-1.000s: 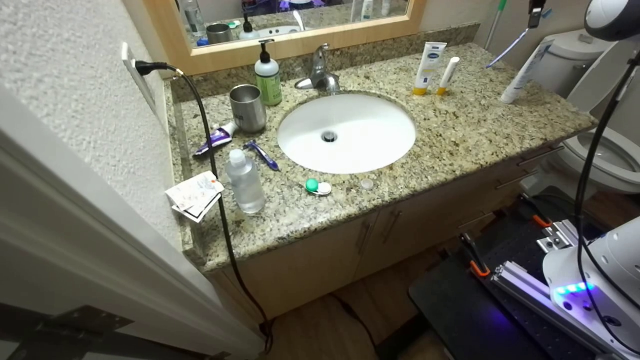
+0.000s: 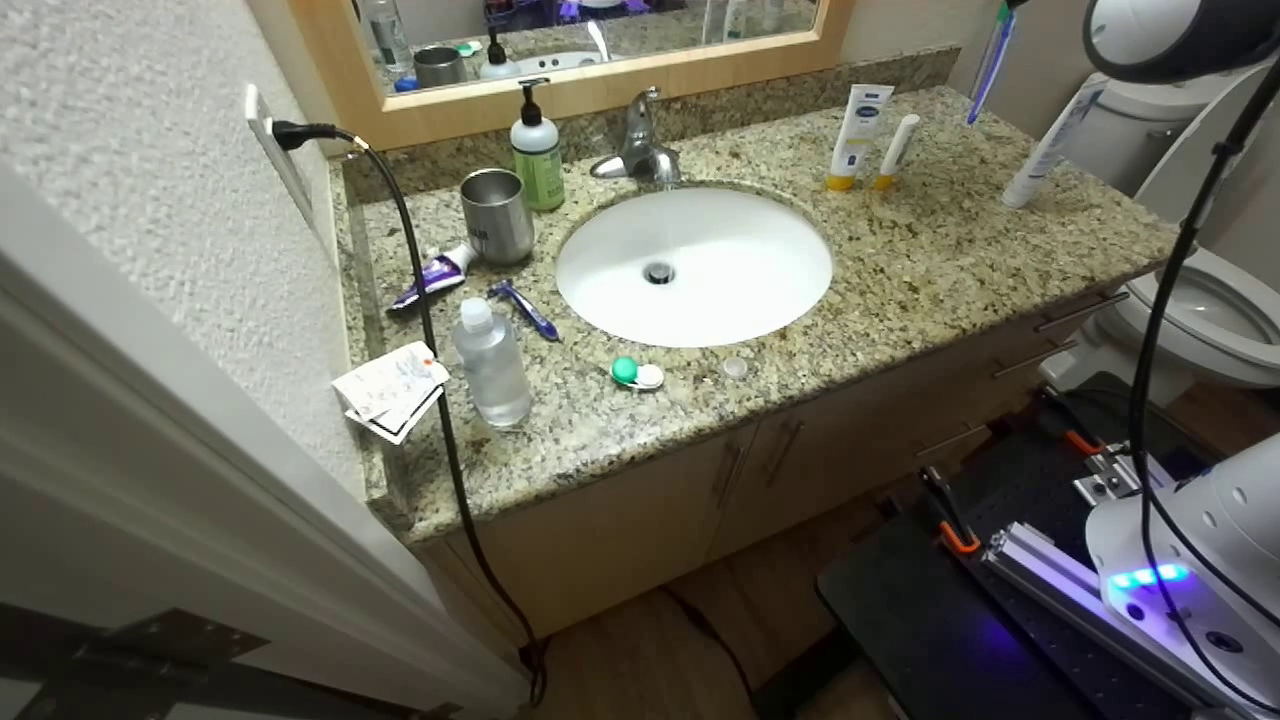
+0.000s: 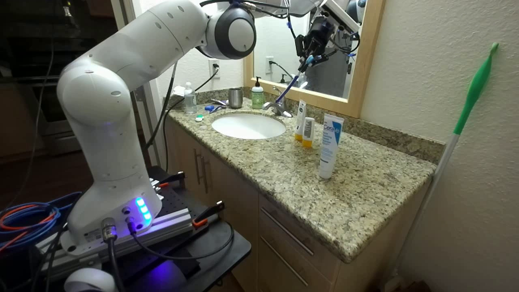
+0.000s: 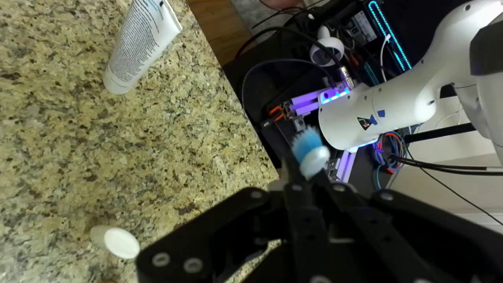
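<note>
A toothbrush with a blue handle (image 3: 288, 88) hangs slanted from my gripper (image 3: 309, 59), which is shut on it high above the far side of the counter. In the wrist view, its white head with blue bristles (image 4: 307, 147) sticks out past the fingertips, slightly blurred. Only the blue handle (image 2: 991, 70) shows in exterior view 1, at the upper right, with the gripper itself outside the picture. Well below it lies the granite counter (image 2: 960, 258). The white sink (image 2: 708, 282) holds no objects, and a faint stream seems to fall from the faucet (image 2: 648, 150).
A large white tube (image 3: 330, 146), a yellow-capped tube (image 3: 300, 120) and a small stick (image 3: 307, 132) stand right of the sink. To its left are a metal cup (image 2: 497, 218), soap bottle (image 2: 537, 156), clear bottle (image 2: 492, 370), toothpaste (image 2: 429, 282) and razor (image 2: 524, 310). The mirror (image 3: 331, 80) stands close behind.
In exterior view 1, my gripper has left the top of the picture. The toothbrush is still at a slant, and the arm has shifted left.
</note>
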